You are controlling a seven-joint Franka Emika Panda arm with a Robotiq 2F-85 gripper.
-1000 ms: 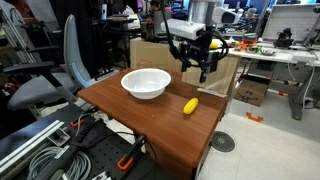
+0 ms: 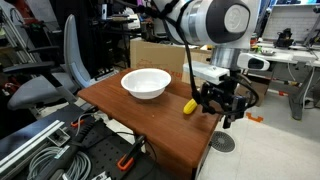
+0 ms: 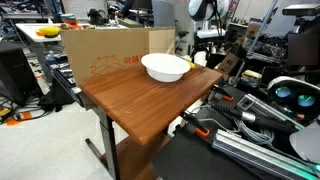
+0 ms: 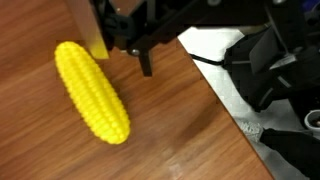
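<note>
A yellow toy corn cob (image 4: 92, 92) lies on the brown table, on the left side of the wrist view. In exterior view 1 the corn (image 2: 190, 106) shows just left of my gripper (image 2: 218, 114), which hangs low over the table's right edge. The dark fingers stand apart and the gripper looks open. Nothing shows between them except table and floor in the wrist view. The white bowl (image 2: 147, 83) sits farther left on the table, and also shows in exterior view 2 as a white bowl (image 3: 165, 68).
Behind the table's far side stands a cardboard panel (image 3: 105, 55). Bare table surface (image 3: 135, 100) stretches in front of the bowl. The right table edge drops to the floor, where a round drain cover (image 2: 223, 142) shows.
The arm has come down and forward, toward the exterior camera, bringing the gripper lower at the table's right edge beside the corn. The corn and bowl have not moved.
</note>
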